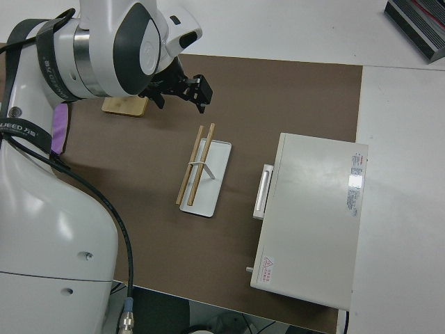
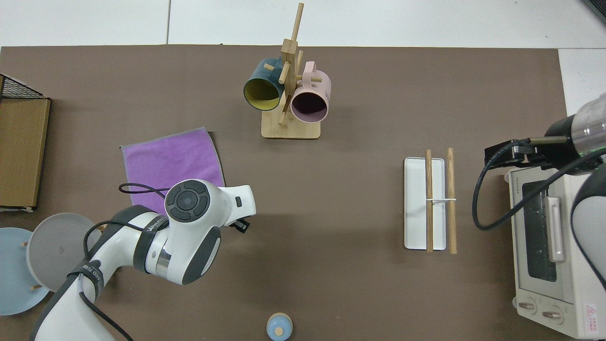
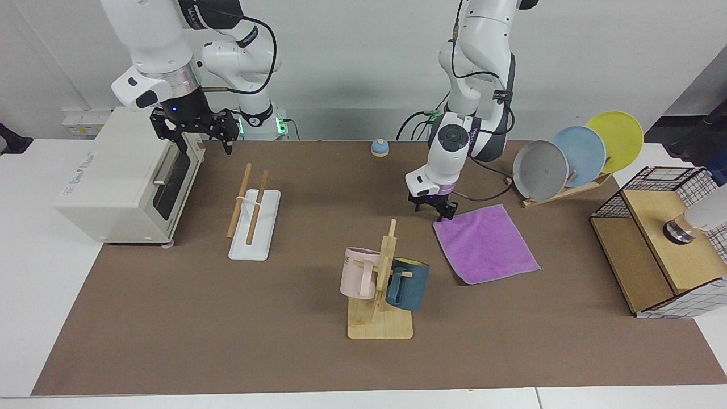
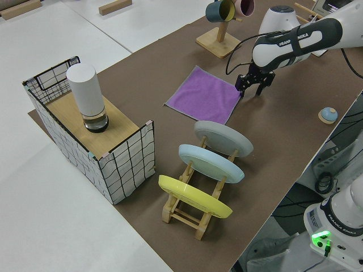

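My left gripper [image 3: 433, 204] hangs low beside the purple cloth [image 3: 487, 242], its black fingers mostly under the white wrist housing in the top view; I cannot tell whether it is open or shut. My right gripper [image 3: 197, 126] is raised near the white toaster oven [image 3: 109, 184], right of the white tray [image 3: 262, 232] with two wooden sticks; the gripper is open. A wooden mug tree [image 2: 290, 130] holds a teal mug [image 2: 262, 85] and a pink mug [image 2: 310, 99].
A rack with grey [image 3: 539, 170], blue [image 3: 579, 153] and yellow [image 3: 620, 136] plates and a wire-sided wooden shelf [image 3: 647, 266] stand beside my left arm. A small blue round object [image 2: 279, 327] lies near the front edge. The middle of the mat is clear.
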